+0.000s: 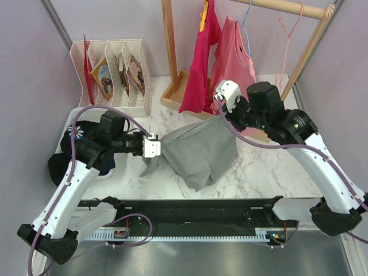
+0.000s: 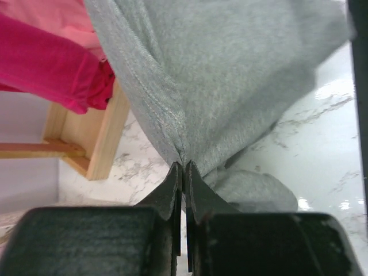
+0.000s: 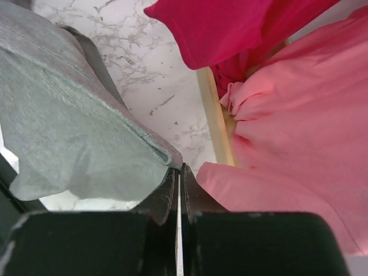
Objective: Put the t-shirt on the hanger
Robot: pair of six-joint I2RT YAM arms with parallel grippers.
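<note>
A grey t-shirt (image 1: 201, 152) hangs stretched between my two grippers over the marble table. My left gripper is shut on one edge of the cloth, which bunches just beyond its fingertips. My right gripper is shut on the other upper edge, raised higher at the right in the top view, in front of the pink shirt (image 1: 238, 63). A pink hanger (image 1: 290, 31) hangs empty on the wooden rail (image 1: 282, 6).
A red shirt (image 1: 198, 69) hangs beside the pink one over a wooden tray (image 1: 172, 98). A white divider rack (image 1: 138, 106) stands back left, with dark clothes in a basket (image 1: 64, 126) below it.
</note>
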